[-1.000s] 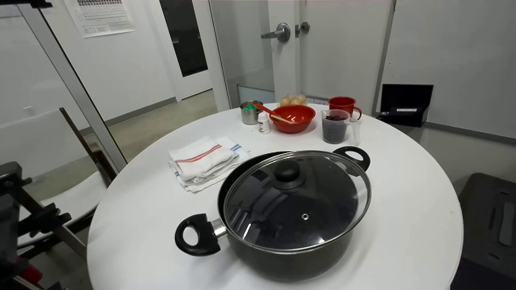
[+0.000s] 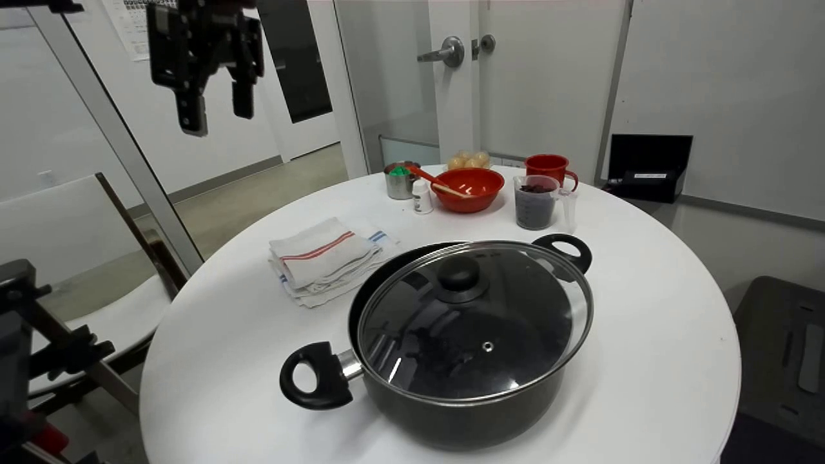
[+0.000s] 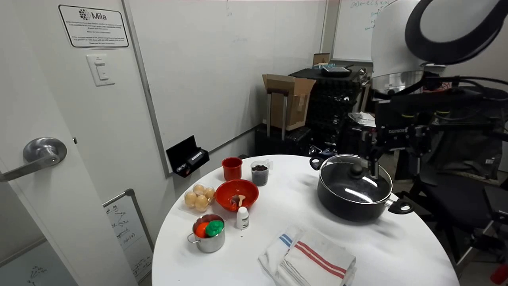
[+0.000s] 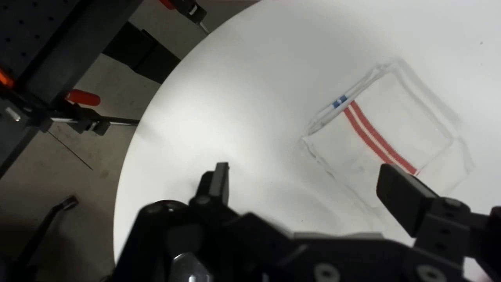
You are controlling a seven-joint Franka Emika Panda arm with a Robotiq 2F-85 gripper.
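Note:
High above the table, clear of everything on it, my gripper (image 2: 221, 115) stands open with nothing between its fingers. A dark two-handled pot (image 2: 464, 421) sits on the white table, and its glass lid (image 2: 495, 309) with a black knob lies off-centre, leaving a gap at the left rim. Beside the pot are folded towels (image 2: 325, 263) with red and blue stripes. From the wrist view, the gripper looks down past the towels (image 4: 404, 117); the table edge and floor show at the left, partly hidden by the gripper body.
At the back stand a red bowl (image 3: 245, 190) with a utensil, a red mug (image 3: 232, 169), a measuring cup (image 3: 260, 175), eggs (image 3: 200, 198), a white bottle (image 3: 243, 217) and a metal cup (image 3: 210, 242) with green and orange items. The table's left side is free.
My gripper has come into exterior view 1 at the upper left, where it was absent before. The pot, lid, towels and other tabletop items have stayed put.

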